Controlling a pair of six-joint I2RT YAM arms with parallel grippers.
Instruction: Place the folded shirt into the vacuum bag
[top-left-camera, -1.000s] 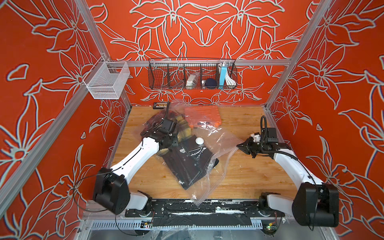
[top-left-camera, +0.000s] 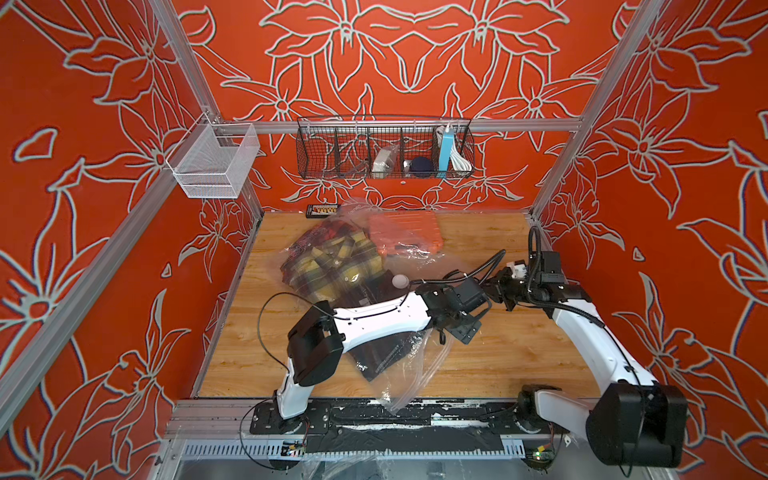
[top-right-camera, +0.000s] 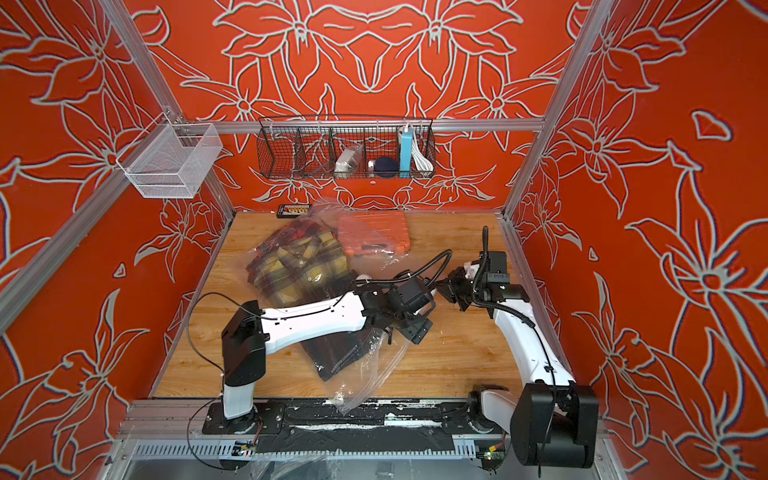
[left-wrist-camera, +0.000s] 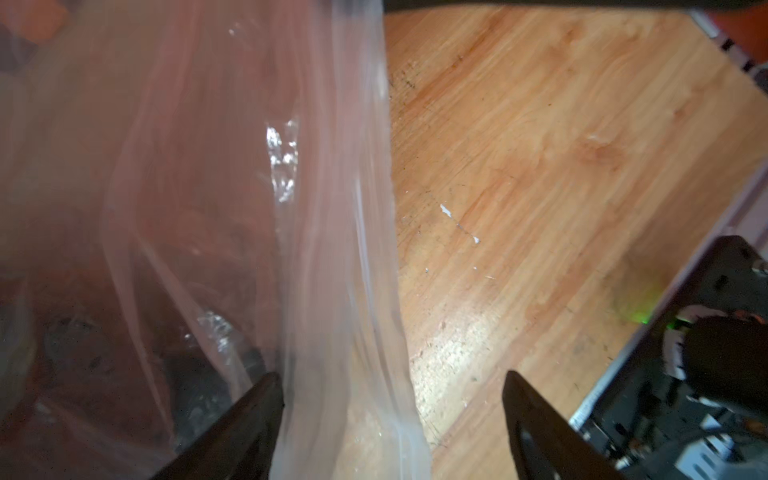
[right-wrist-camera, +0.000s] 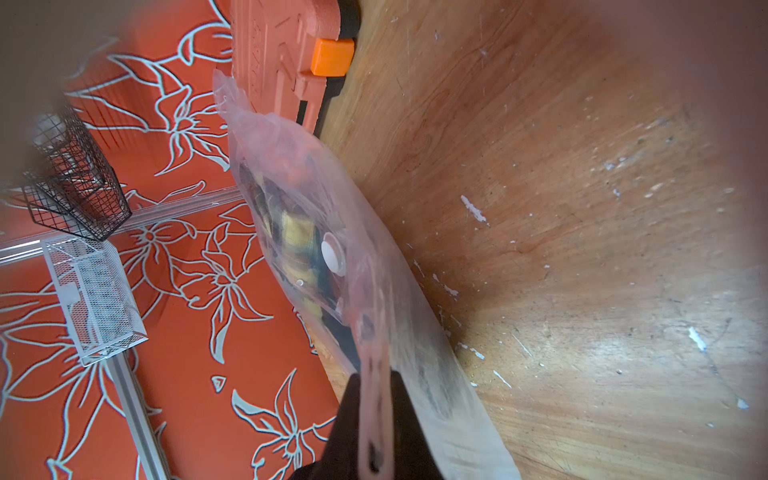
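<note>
The clear vacuum bag (top-left-camera: 412, 384) lies across the table, with the yellow plaid shirt (top-left-camera: 324, 260) and dark fabric (top-left-camera: 372, 360) under or inside it; which, I cannot tell for sure. A white round valve (top-left-camera: 400, 281) shows on the plastic. My left gripper hangs open over the bag's pale edge at centre-right, just left of my right gripper. My right gripper is shut on the vacuum bag, lifting its edge at the right of the table.
An orange case (top-left-camera: 404, 224) lies at the back, beside a small black package (top-left-camera: 322, 210). A wire basket (top-left-camera: 352, 152) and a white basket (top-left-camera: 212, 172) hang on the walls. The table (top-left-camera: 552, 352) is bare at front right.
My left gripper has swung rightward from over the shirt toward the bag edge beside my right gripper. The right gripper has shifted slightly, still at the bag's edge.
</note>
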